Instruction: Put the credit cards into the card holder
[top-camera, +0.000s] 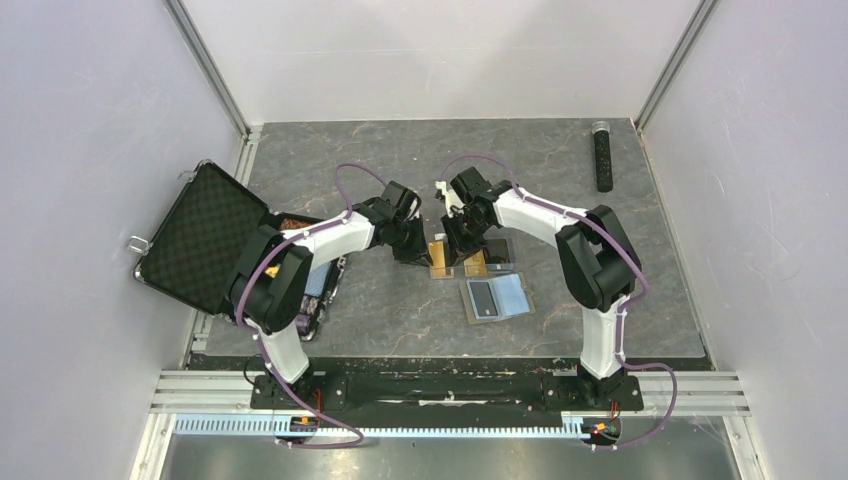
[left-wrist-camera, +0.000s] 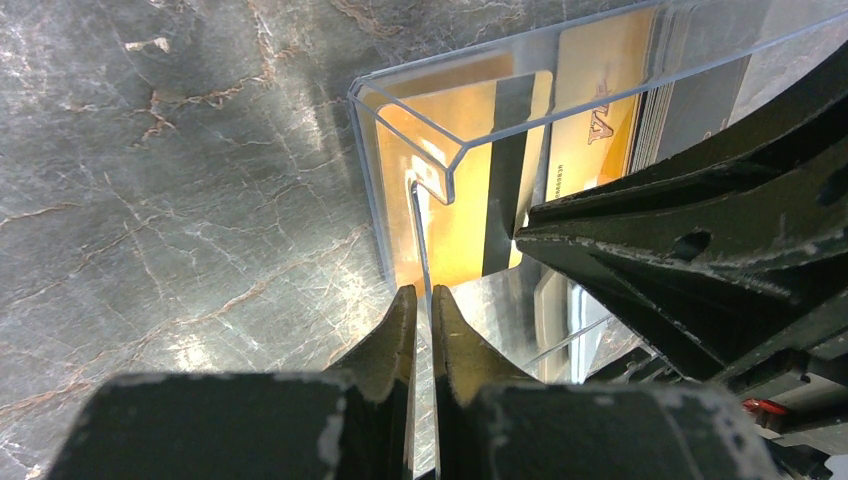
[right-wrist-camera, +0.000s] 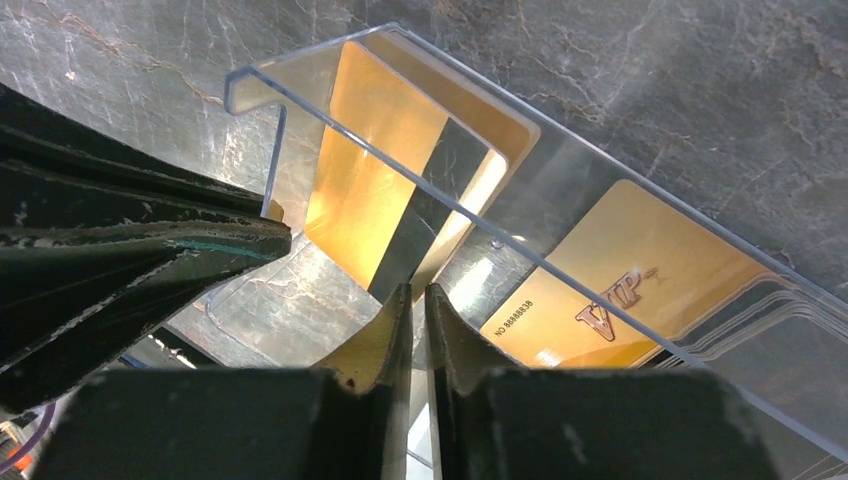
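Note:
The clear card holder (top-camera: 504, 262) lies mid-table under both grippers, with gold cards in its sections. A gold card with a dark stripe (left-wrist-camera: 456, 230) sits in its end section; a gold VIP card (right-wrist-camera: 630, 260) lies in the neighbouring one. My left gripper is shut on the clear wall at the holder's end. My right gripper is shut, its tips at the striped card's pale edge inside the holder; nothing clearly shows between its fingers.
An open black case (top-camera: 200, 230) lies at the left, partly behind the left arm. A blue card stack (top-camera: 510, 295) lies in front of the holder. A black microphone (top-camera: 603, 160) lies at the back right.

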